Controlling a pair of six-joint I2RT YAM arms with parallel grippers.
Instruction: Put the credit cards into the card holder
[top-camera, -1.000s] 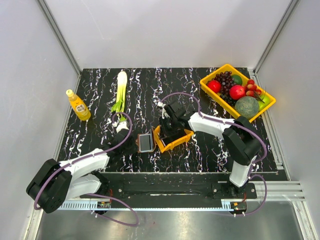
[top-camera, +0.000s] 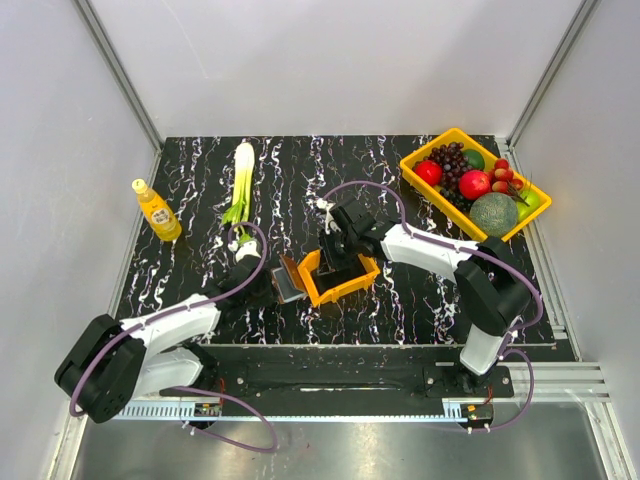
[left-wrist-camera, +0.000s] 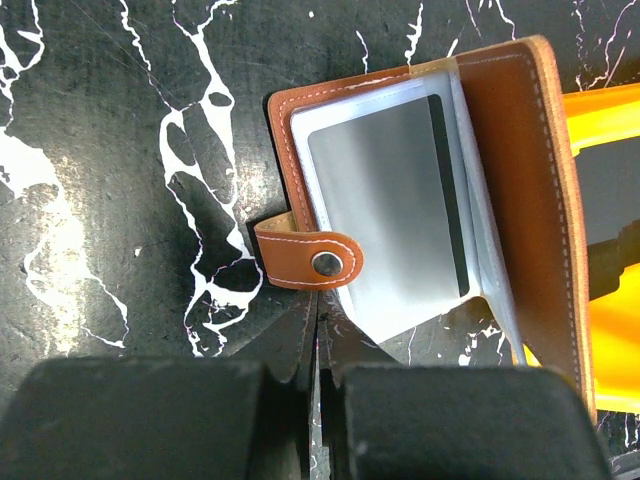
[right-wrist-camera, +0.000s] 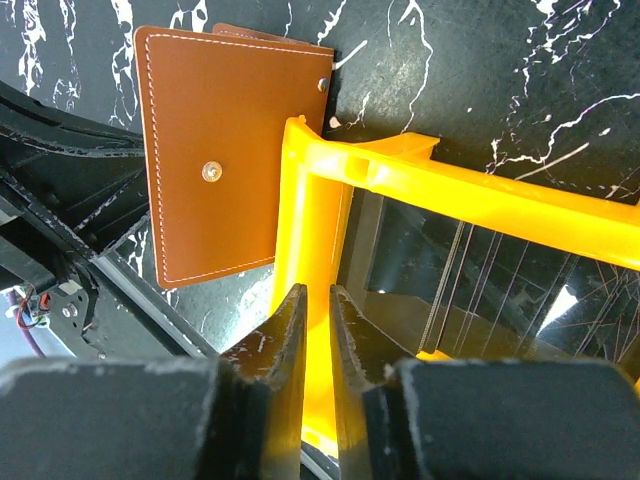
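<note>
The brown leather card holder (left-wrist-camera: 545, 210) lies open between the arms. Its clear sleeves (left-wrist-camera: 385, 190) show a grey panel with a dark stripe, and one cover stands raised against the small yellow basket (top-camera: 343, 293). At the holder's snap tab (left-wrist-camera: 307, 258) is my left gripper, shut, nothing visible between its fingers. My right gripper is over the basket's side wall (right-wrist-camera: 312, 235) nearest the holder. Its fingers stand a little apart, the yellow wall showing between them. Inside the basket are dark, glossy surfaces; separate credit cards cannot be made out.
A yellow bottle (top-camera: 158, 212) and a leek (top-camera: 242, 182) lie at the back left. The larger yellow basket of fruit (top-camera: 407, 163) occupies the back right. Marble tabletop (top-camera: 330, 165) is clear at the back middle.
The small basket has shifted slightly left and turned. The card holder has tilted alongside it, its raised cover leaning further left. The right arm moved slightly; the left arm appears still.
</note>
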